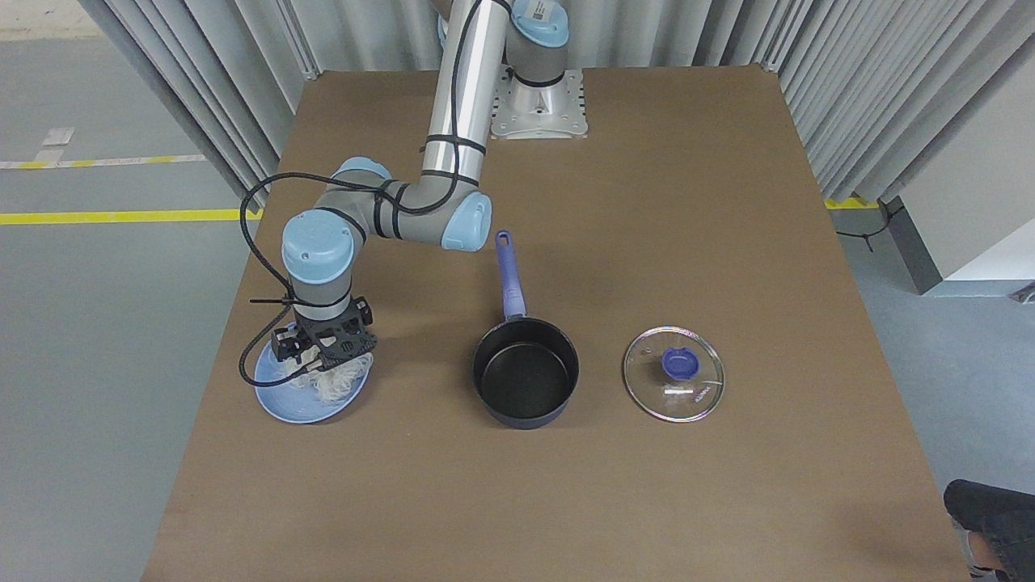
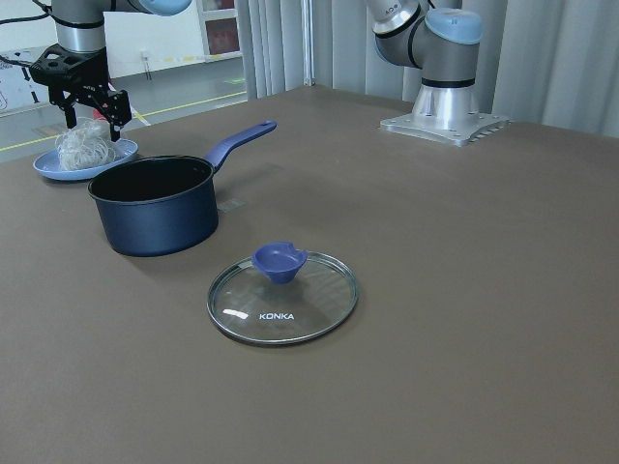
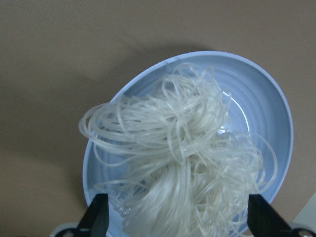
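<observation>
A blue plate (image 1: pixel 281 406) (image 3: pixel 276 113) holds a loose pile of pale noodles (image 1: pixel 335 383) (image 3: pixel 168 128). My gripper (image 2: pixel 92 121) hangs just over it; in the wrist view its two dark fingertips stand wide apart at the bottom edge (image 3: pixel 177 212), on either side of the noodles, open. Right of the plate in the front view lies a dark pot (image 1: pixel 525 373) (image 2: pixel 155 222), empty, with a blue handle (image 1: pixel 509 276) pointing to the back.
A glass lid (image 1: pixel 699 393) (image 2: pixel 300 314) with a blue knob lies right of the pot. The robot base (image 1: pixel 538 121) is at the back. The table's front and right areas are clear.
</observation>
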